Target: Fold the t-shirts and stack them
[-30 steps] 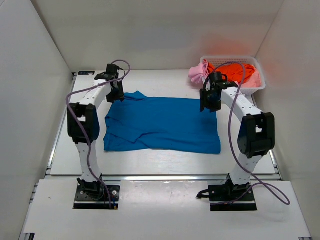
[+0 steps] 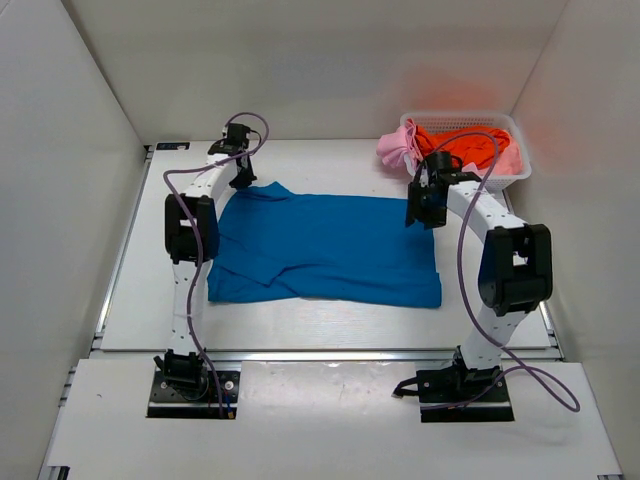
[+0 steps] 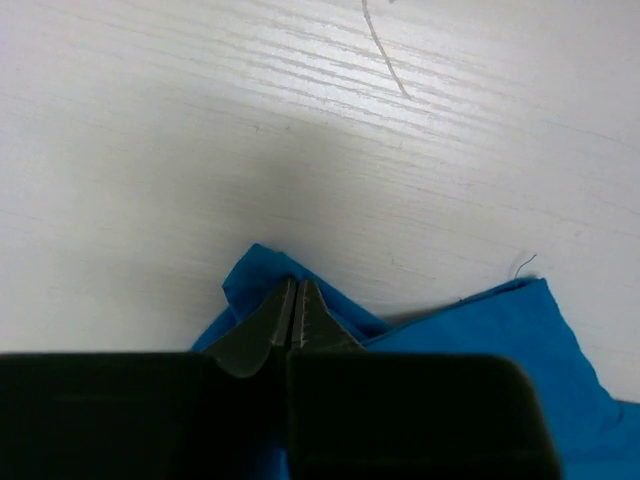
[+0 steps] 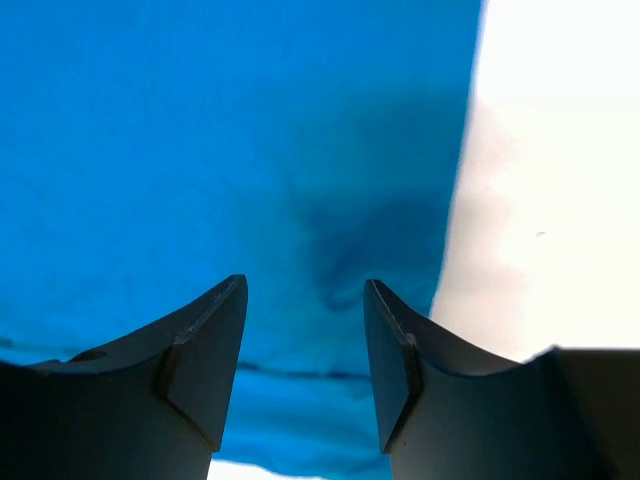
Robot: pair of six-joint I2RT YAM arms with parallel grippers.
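A blue t-shirt (image 2: pixel 325 250) lies spread flat on the white table. My left gripper (image 2: pixel 242 182) is at its back-left corner; in the left wrist view its fingertips (image 3: pixel 304 300) are close together on a bunched fold of blue cloth (image 3: pixel 480 340), though how far shut they are is hard to tell. My right gripper (image 2: pixel 425 212) hovers over the shirt's back-right part; in the right wrist view it (image 4: pixel 305 290) stands open with nothing between its fingers, the shirt's edge and bare table below.
A white basket (image 2: pixel 505 175) at the back right holds orange (image 2: pixel 470 145) and pink (image 2: pixel 393 148) garments. White table shows around the shirt, with walls at the back and sides.
My left gripper has moved rightward along the shirt's back-left corner, its arm swinging right with it. The right gripper has shifted slightly toward the front and right.
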